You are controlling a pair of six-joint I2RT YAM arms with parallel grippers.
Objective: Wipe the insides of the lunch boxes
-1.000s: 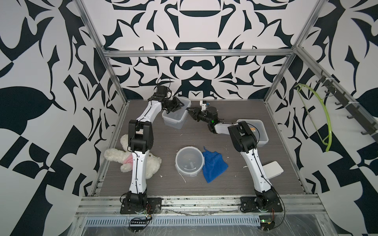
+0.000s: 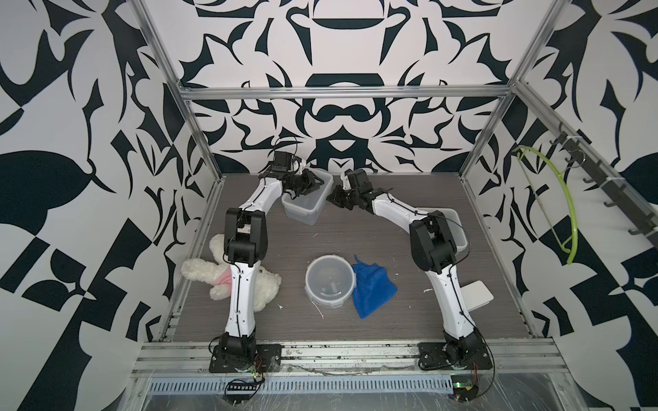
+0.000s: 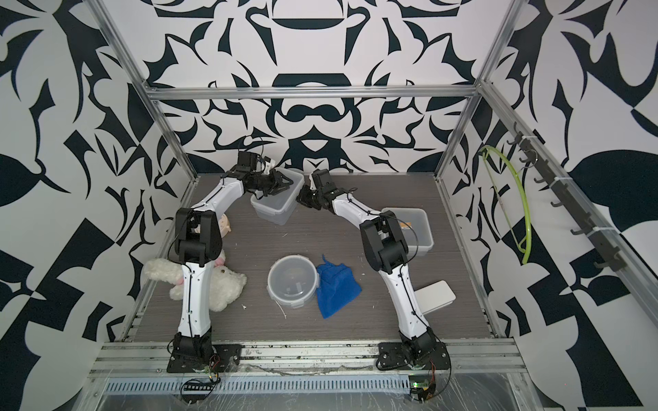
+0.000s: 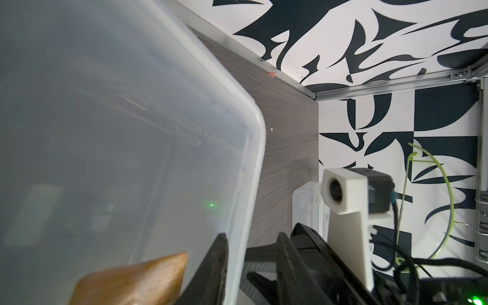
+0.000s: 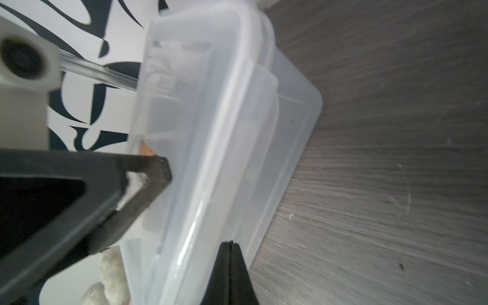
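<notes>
A translucent rectangular lunch box [image 2: 301, 213] stands open at the back left. Over its interior, near the right rim, my left gripper is spread open; that rim passes through the gap in the left wrist view. An orange-brown patch [image 4: 142, 282] shows at the bottom of that view. Right of the box, my right gripper has its tips pressed together with nothing between them. A clear latch flap [image 5: 259, 127] hangs along the box side, outside those fingers. A round tub [image 2: 330, 277], a second rectangular box [image 2: 460, 236] and a blue cloth [image 2: 373, 287] lie farther forward.
A white plush toy [image 2: 266, 287] lies at the front left, under the left arm. By the right arm's base rests a flat white slab [image 2: 477, 294]. The table middle is bare, with a few crumbs. The patterned back wall stands close behind the box.
My right gripper has gone from open, around the flap, to shut, and its wrist has shifted and turned. Its fingers missed the latch flap on the lunch box and closed on nothing. The left arm and box have barely moved.
</notes>
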